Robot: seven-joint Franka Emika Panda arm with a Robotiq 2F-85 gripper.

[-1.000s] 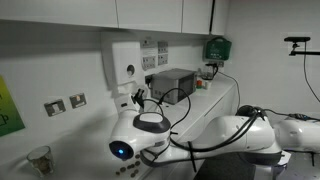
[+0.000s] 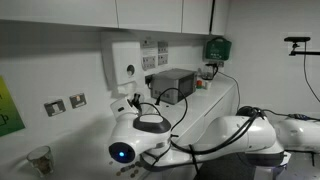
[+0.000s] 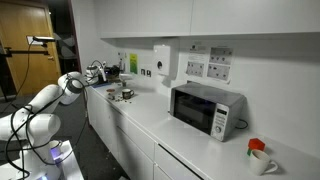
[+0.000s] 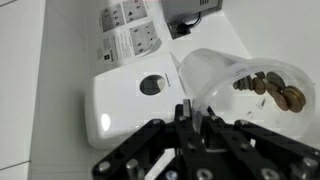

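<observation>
My gripper is shut on the rim of a clear cup (image 4: 215,70), which extends away from the fingers toward the upper right in the wrist view. Several brown, coin-like discs (image 4: 275,88) show within the cup's outline; whether they lie inside it or are seen through its wall, I cannot tell. In exterior view 1 the pale cup (image 2: 121,104) is held above the counter near the wall, apparently tilted. Several small brown discs (image 2: 131,168) appear low in that view, beside the arm. The fingertips are small and partly hidden there.
A white wall-mounted box (image 4: 130,105) with a dark round window is close to the gripper. The microwave (image 3: 207,110) stands farther along the counter, past wall sockets (image 2: 149,62). A clear cup (image 2: 41,160) sits at lower left. A mug (image 3: 262,162) stands at the far end.
The held cup has shifted slightly left and leans more in exterior view 1. The arm has moved only a little; the clear cup at lower left stays in place.
</observation>
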